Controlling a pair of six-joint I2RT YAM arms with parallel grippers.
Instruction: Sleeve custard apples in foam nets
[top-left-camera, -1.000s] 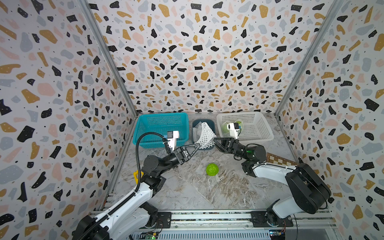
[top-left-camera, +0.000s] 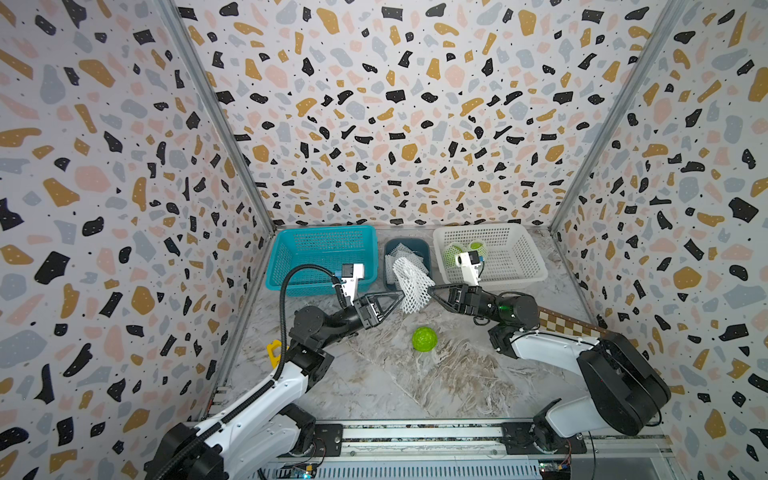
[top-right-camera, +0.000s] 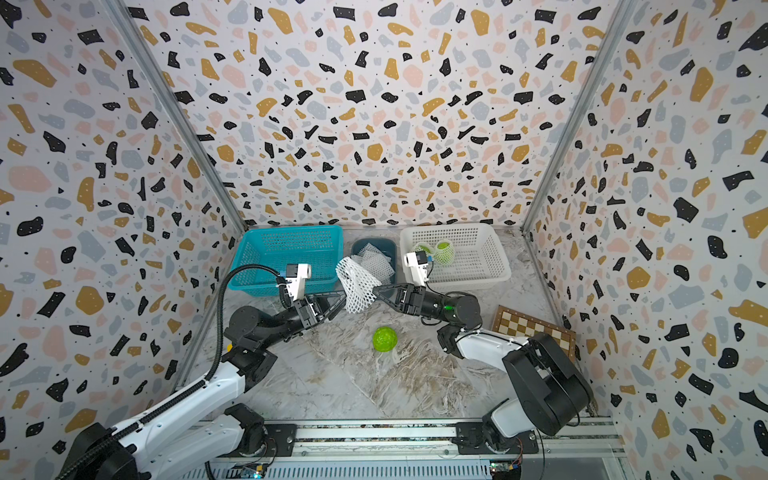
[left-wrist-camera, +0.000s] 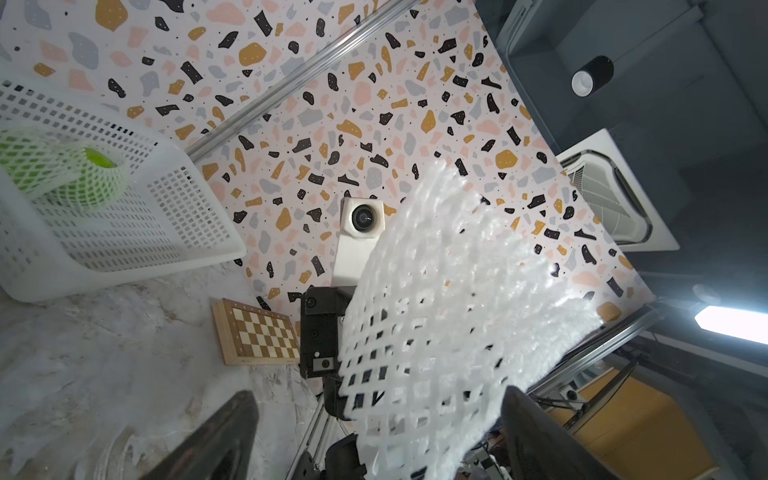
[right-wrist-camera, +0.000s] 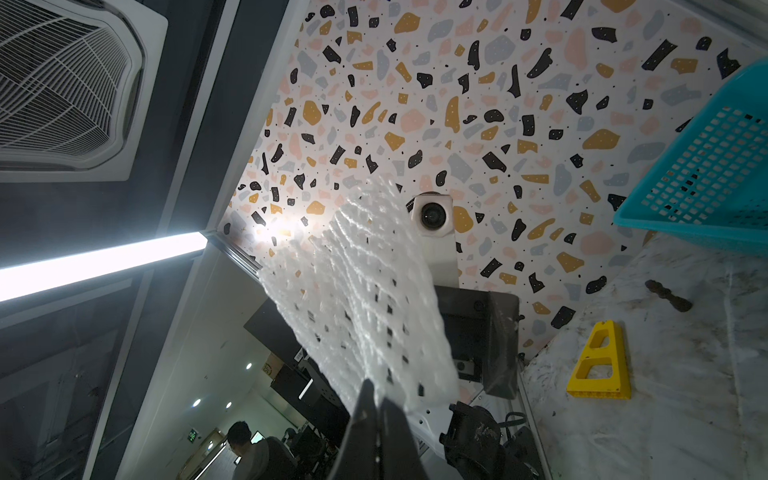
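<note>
A white foam net (top-left-camera: 413, 284) hangs between the grippers above the marble table. My right gripper is shut on one edge of it. My left gripper is part open just left of the net, fingers spread either side of it in the left wrist view, apparently not gripping. A green custard apple (top-left-camera: 424, 339) lies on the table below. More green fruit in nets (top-right-camera: 444, 252) sits in the white basket (top-right-camera: 488, 264). Spare nets (top-right-camera: 373, 260) lie in the dark bin at the back middle.
A teal basket (top-left-camera: 320, 248) stands at the back left. A yellow object (right-wrist-camera: 598, 384) lies at the left edge, and a checkered board (top-right-camera: 532, 328) at the right. The front middle of the table is clear apart from the fruit.
The net has swung down and tilted, its end coming away from my left gripper's fingertips. My right gripper has moved slightly down and right with it.
</note>
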